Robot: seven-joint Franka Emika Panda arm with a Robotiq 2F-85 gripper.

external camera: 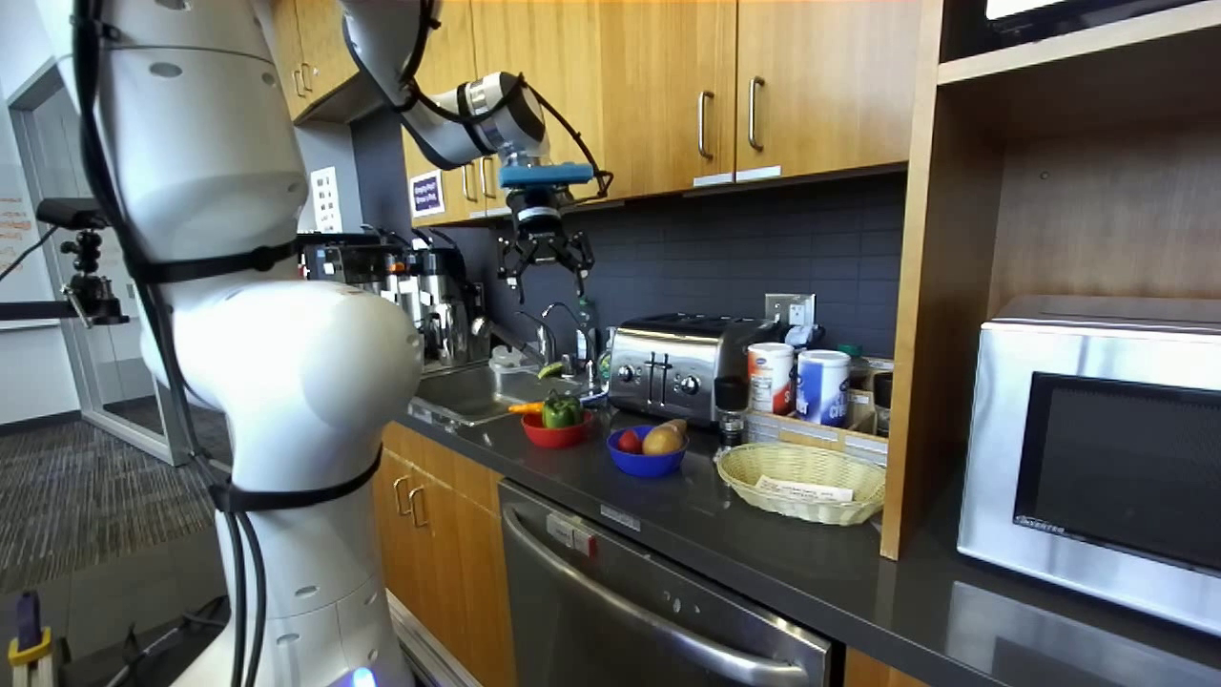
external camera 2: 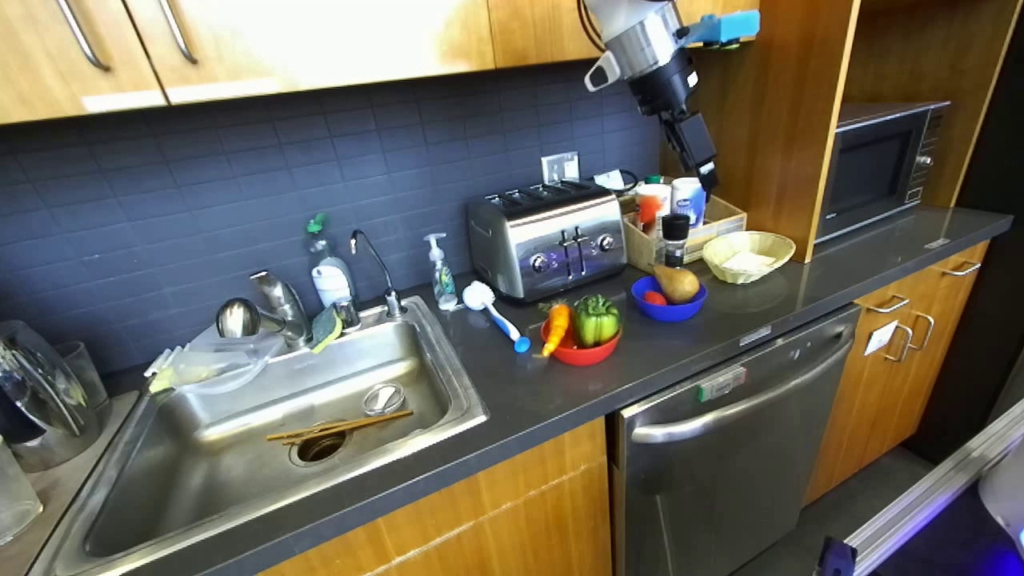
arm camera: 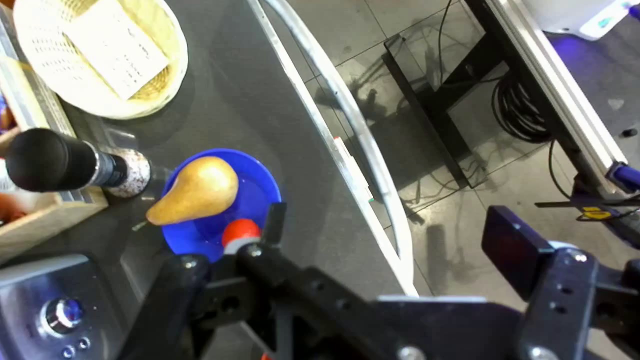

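High over the counter, my gripper point(external camera: 547, 286) stands open, its two fingers wide apart and nothing between them. In the wrist view one black finger pad point(arm camera: 516, 252) is at the right, and the other finger partly covers the blue bowl. That blue bowl point(arm camera: 264, 183) holds a yellow-brown pear point(arm camera: 201, 189) and a small red item point(arm camera: 241, 230), partly hidden. To its left in exterior view 2 is a red bowl point(external camera 2: 582, 356) with a green pepper point(external camera 2: 596, 322) and an orange carrot point(external camera 2: 557, 326). A wicker basket point(external camera 2: 778, 251) with a paper slip lies right of the blue bowl.
A toaster point(external camera 2: 552, 240), a dark-capped grinder point(external camera 2: 674, 240) and a wooden box point(external camera 2: 730, 222) of canisters line the back. The sink point(external camera 2: 470, 408) is at the left, with a white brush point(external camera 2: 480, 294) beside it. Counter in front of the bowls is clear.
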